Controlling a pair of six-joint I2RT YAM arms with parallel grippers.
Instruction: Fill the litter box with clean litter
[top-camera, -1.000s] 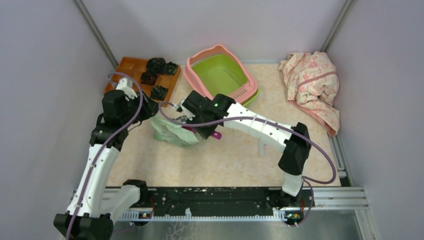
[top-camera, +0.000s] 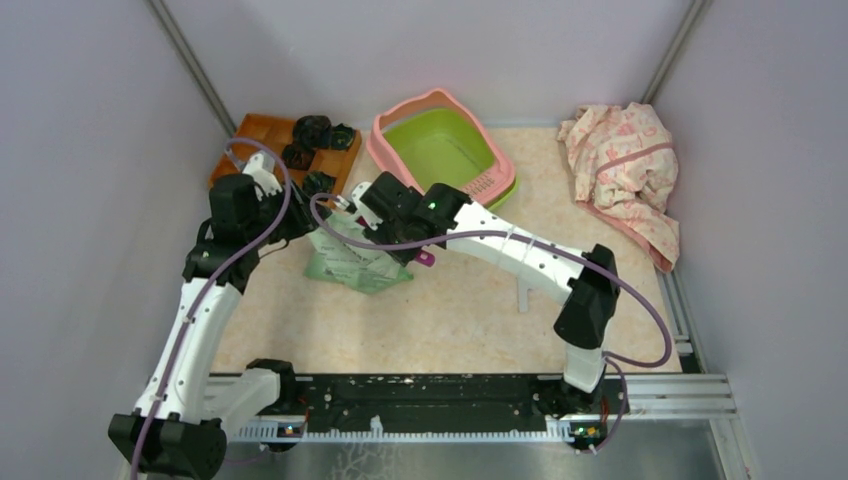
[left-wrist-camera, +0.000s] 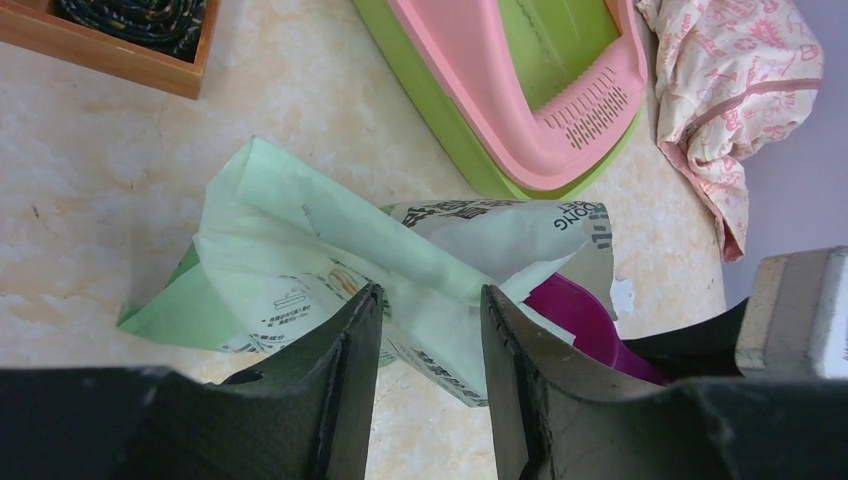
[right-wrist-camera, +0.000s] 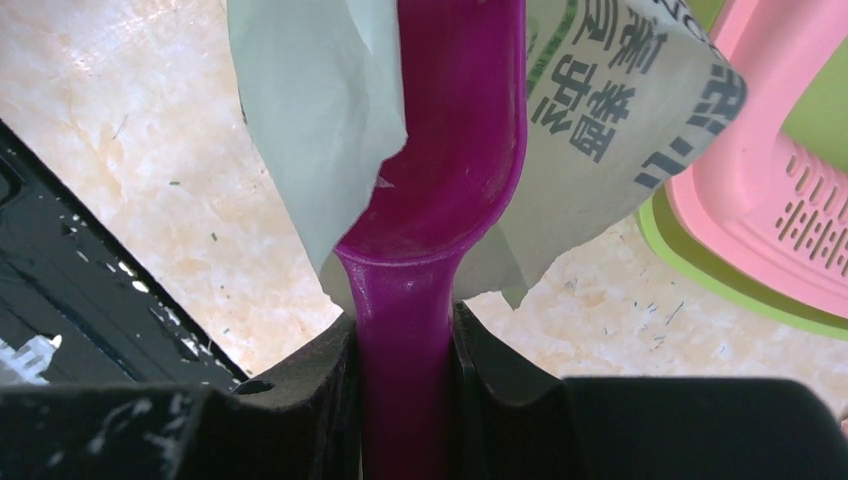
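A pale green litter bag (top-camera: 350, 265) with printing lies crumpled open left of centre; in the left wrist view its near folds (left-wrist-camera: 250, 260) show. My right gripper is shut on the handle of a purple scoop (right-wrist-camera: 450, 150), whose bowl sits in the bag's mouth. My left gripper is part open above the bag, its fingertips at the upper folds; whether bag lies between them is unclear. Behind stands the litter box, a pink rim (top-camera: 387, 160) on a green tray (top-camera: 435, 145), with no litter visible in it.
A wooden tray (top-camera: 262, 135) with black bundles stands at back left. A floral cloth (top-camera: 620, 170) lies bunched at the right. Bare table shows at front and right of centre. A black rail (top-camera: 430, 398) runs along the front edge.
My right gripper has shifted slightly up in the top view with the scoop. My left gripper has moved slightly, and the bag's folds have changed shape a little.
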